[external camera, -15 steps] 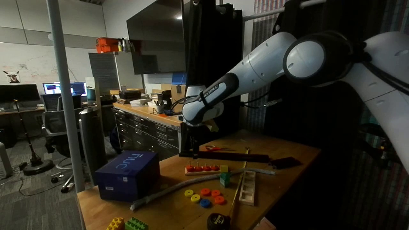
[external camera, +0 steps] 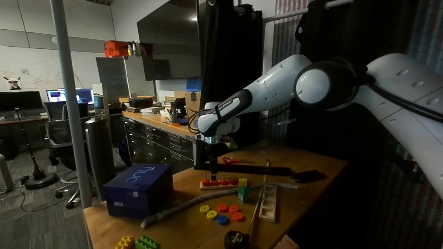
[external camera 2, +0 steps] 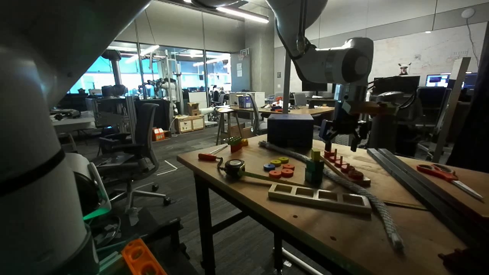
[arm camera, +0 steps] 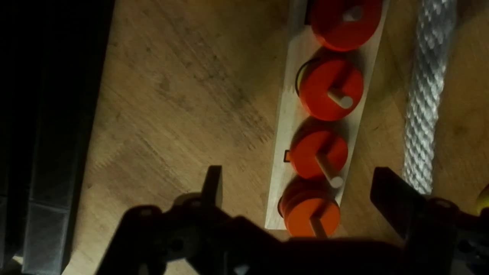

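Observation:
My gripper is open above one end of a wooden peg board point(arm camera: 277, 197), with nothing held. In the wrist view its fingers stand on either side of the board, the end stack of orange-red rings point(arm camera: 311, 216) lying between them in that view. More red rings point(arm camera: 319, 154) sit on the other pegs, whose tips poke through. From the side, the gripper point(external camera 2: 341, 146) hangs over the board's far end, close to the red rings point(external camera 2: 339, 163). Exterior view 1 has the gripper point(external camera: 213, 176) in front of or over the rings; contact cannot be judged there.
Loose yellow rings point(external camera: 212, 215), orange rings point(external camera: 237, 216) and a blue ring point(external camera: 222, 220) lie apart. A grey rope point(external camera: 182, 204) runs beside the board, near green blocks point(external camera: 243, 194). A blue box point(external camera: 139, 188), tape measure point(external camera: 236, 240), slotted wooden tray point(external camera: 269, 203) and black bar point(external camera: 253, 169) surround it.
The arm has come down, bringing the gripper lower over the peg board and slightly to the right in exterior view 1. Objects on the table look unmoved.

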